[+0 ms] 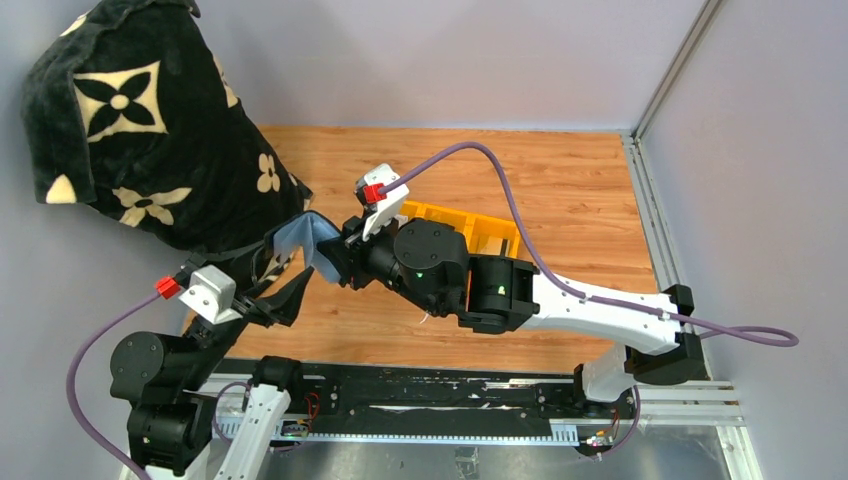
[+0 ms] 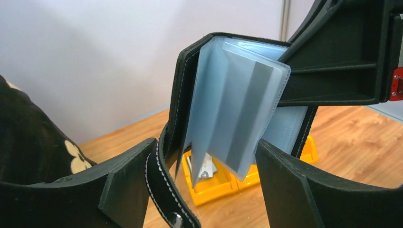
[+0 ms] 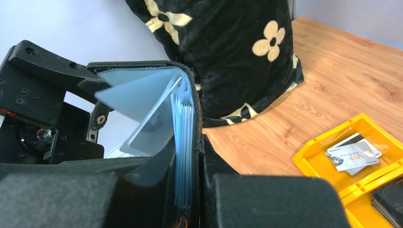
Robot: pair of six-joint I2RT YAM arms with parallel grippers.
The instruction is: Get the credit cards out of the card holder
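The black card holder [image 2: 190, 66] with pale blue card sleeves [image 2: 237, 109] is held up in the air, spread open. My right gripper is shut on it, its fingers clamping the cover and a stack of sleeves. Just in front of the sleeves, my left gripper stands open. The holder's strap with its snap hangs between the left fingers, close to one of them; whether they touch, I cannot tell. Bank cards [image 3: 354, 156] lie loose in a yellow tray. One sleeve still contains a card.
The yellow tray [image 3: 309, 154] sits on the wooden table beneath the right arm, with dark flat items [image 3: 392, 199] in its other compartment. A large black patterned cushion [image 1: 150, 120] fills the back left. The table's back right is clear.
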